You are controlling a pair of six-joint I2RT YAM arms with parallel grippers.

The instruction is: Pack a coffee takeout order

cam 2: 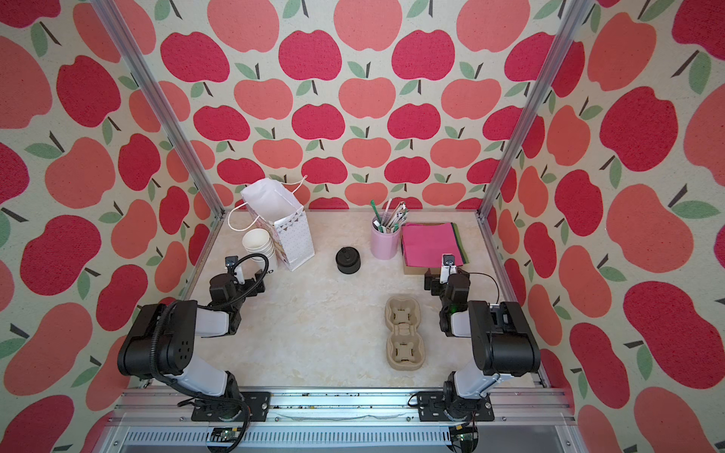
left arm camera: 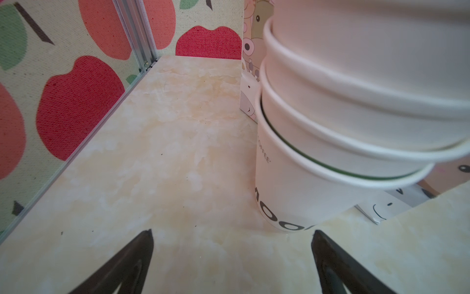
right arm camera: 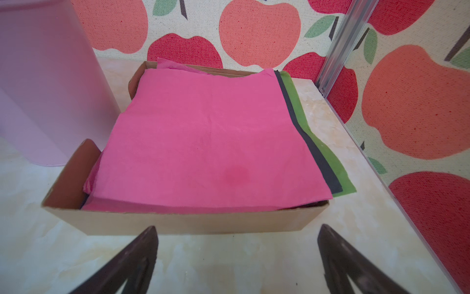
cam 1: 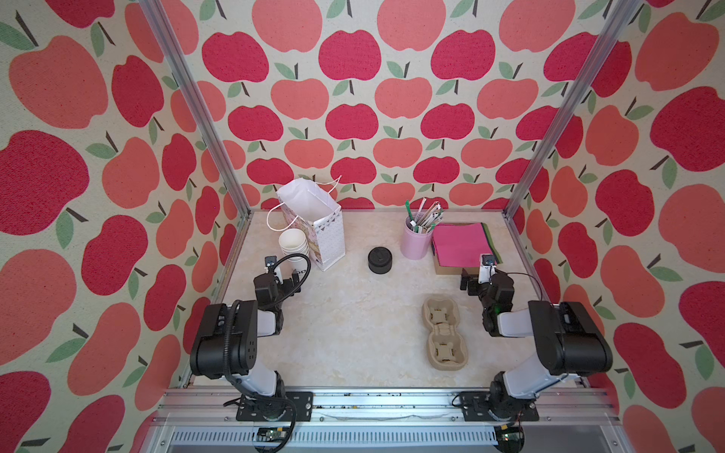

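Observation:
Nested white paper cups (left arm camera: 313, 181) stand upright just beyond my left gripper, which is open and empty. Behind them is a tall white paper bag (cam 1: 326, 240), its top open and its rope handles up. Black lids (cam 1: 380, 260) lie stacked near the table's back middle. A two-cup pulp carrier (cam 1: 444, 332) rests at front right. My right gripper is open with nothing between its fingers, in front of a shallow cardboard box (right arm camera: 195, 223) of pink napkins (right arm camera: 210, 142). A pink canister (cam 1: 415, 243) holds several stirrers or straws (cam 1: 430, 216).
Dark and green sheets (right arm camera: 313, 132) stick out from under the pink napkins on the right. The table's centre and front left (cam 1: 355, 332) are bare. Patterned walls close off the back and both sides.

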